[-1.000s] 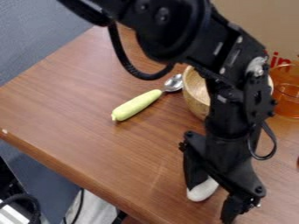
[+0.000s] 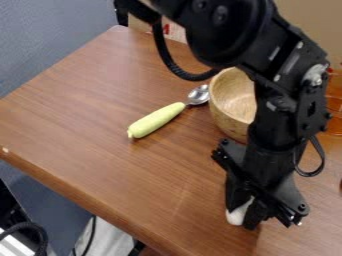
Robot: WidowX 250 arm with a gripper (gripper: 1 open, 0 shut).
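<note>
The black gripper (image 2: 262,208) is low over the right part of the wooden table, pointing down around a white object (image 2: 238,214) that is partly hidden behind its fingers. Whether it grips that object is unclear. The pale yellow-green handle of a spoon lies at the middle of the table. The spoon's metal head (image 2: 198,96) lies at the handle's right end, beside a tan wooden bowl (image 2: 230,100), which is partly hidden by the arm.
An orange container (image 2: 334,120) stands at the right behind the arm. The table's left edge drops to a grey area with cables at the lower left. The left part of the tabletop is clear.
The arm and gripper have shifted slightly, the gripper now sitting a little higher in the view and covering more of the white object.
</note>
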